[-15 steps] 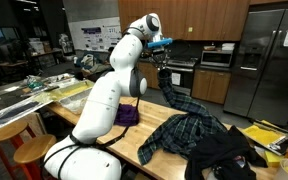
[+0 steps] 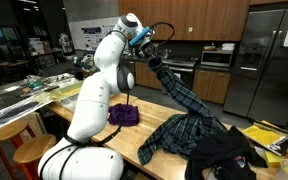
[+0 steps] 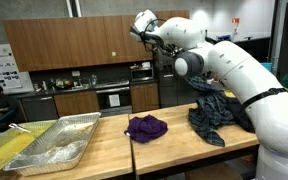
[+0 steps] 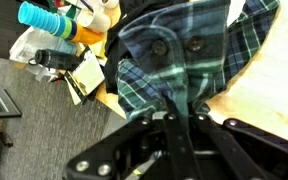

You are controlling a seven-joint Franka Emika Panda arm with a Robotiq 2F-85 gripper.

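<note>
My gripper (image 2: pixel 153 60) is high above the table, shut on a dark plaid shirt. The plaid shirt (image 2: pixel 184 95) hangs down from it in a long strip, its lower part spread over the table. Seen from the wrist view, the held end of the shirt (image 4: pixel 179 50), with a few dark buttons, comes up to the fingers, and the rest drapes below. In exterior view 2 the shirt (image 3: pixel 212 112) lies by the arm, and the gripper's tips are hard to make out at the top.
A black cloth (image 2: pixel 222 152) lies beside the shirt at the table's near right. A purple cloth (image 3: pixel 146 128) and a foil-lined tray (image 3: pixel 59 140) are on the other side. Bare wood (image 3: pixel 174 145) shows between them. Bottles and cups crowd one corner in the wrist view.
The arm has swung left in exterior view 1, with the gripper still high. The shirt's held end has shifted left with it, so the hanging part slants more.
</note>
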